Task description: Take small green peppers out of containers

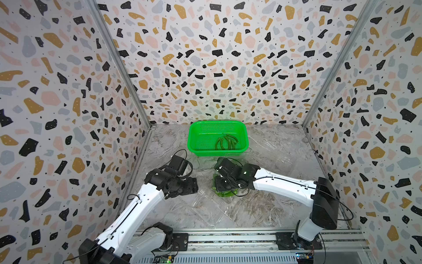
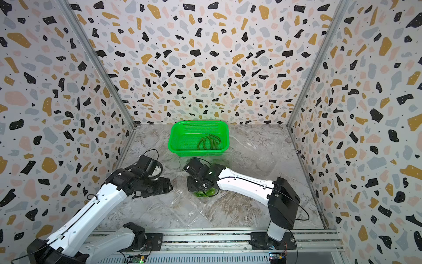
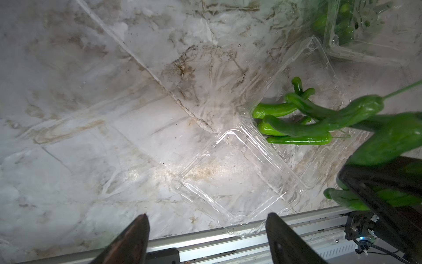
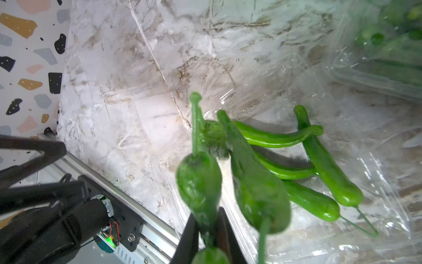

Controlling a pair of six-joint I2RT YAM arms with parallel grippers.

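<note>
Above an open clear plastic container point(image 3: 312, 169), my right gripper is shut on a bunch of small green peppers point(image 4: 200, 180), which stick out on both sides of its fingers. Several loose peppers point(image 4: 334, 176) lie in the container below. The container's clear lid point(image 3: 237, 217) lies flat toward the table's front edge. To the left, my left gripper is open, its fingers well apart and nothing between them. At the back, the green basket point(image 1: 218, 154) has several peppers point(image 1: 226, 141) on its right side. My right gripper partly hides the container in both top views.
Another clear container point(image 3: 369, 57) with green peppers stands behind the open one, mostly covered by the right arm from above. Bare table point(image 1: 281, 202) shows to the right. The metal rail point(image 1: 228, 233) runs along the front edge.
</note>
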